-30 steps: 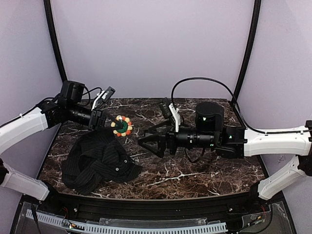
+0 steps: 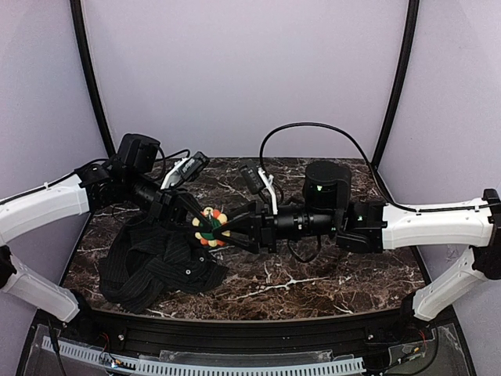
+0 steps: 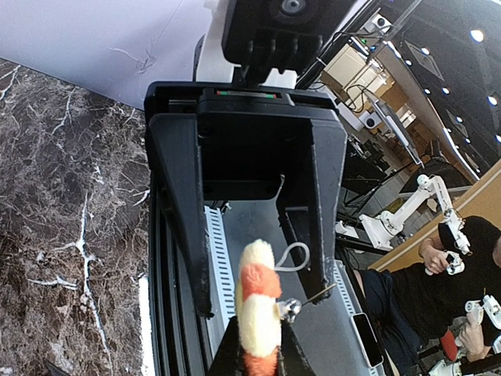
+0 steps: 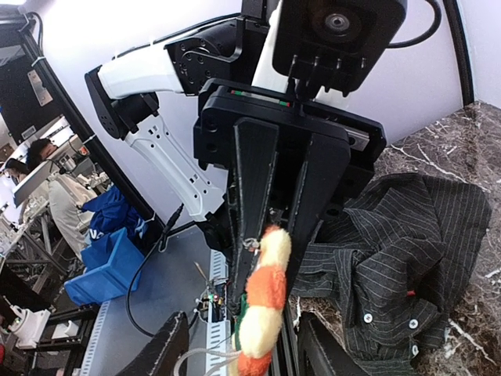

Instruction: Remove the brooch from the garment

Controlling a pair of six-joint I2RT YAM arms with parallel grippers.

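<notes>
The flower brooch, with cream, orange petals and a green centre, is held up between the grippers in the top view. My left gripper is shut on it; in the right wrist view the brooch sits at its fingertips, a metal pin showing. My right gripper has its fingers apart around the brooch's right side; in the left wrist view they are seen end-on, beyond the brooch. The dark pinstriped garment lies crumpled on the table below; whether the brooch touches it is unclear.
The marble table is bare at front right and at the back. Walls enclose the back and sides. A person and leader arms show beyond the front edge in the left wrist view.
My left gripper has carried the brooch rightward and slightly down. My right gripper has moved in from the right, and its fingertips now reach the brooch. The garment looks unchanged.
</notes>
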